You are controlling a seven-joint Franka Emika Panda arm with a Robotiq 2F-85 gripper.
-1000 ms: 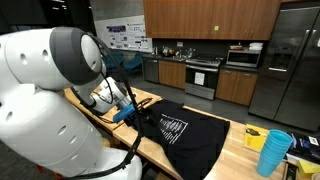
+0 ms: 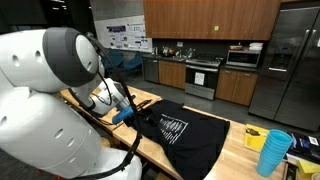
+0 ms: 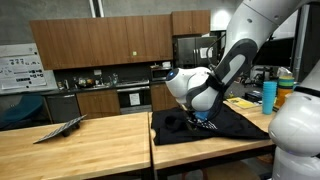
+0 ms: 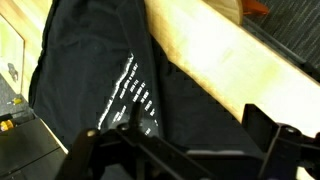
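Observation:
A black garment with white lettering lies spread over the wooden table. In the wrist view the cloth runs from the upper left to the bottom, its lettering at left of centre and a raised fold beside the print. My gripper is open above the cloth, with its dark fingers wide apart and nothing held between them. From the side, the gripper is low over the garment's near part. Whether its fingertips touch the fabric I cannot tell.
A stack of blue cups stands on the table's right side, near a yellow item and other clutter. Bare wood stretches across the table's left half in the second exterior view.

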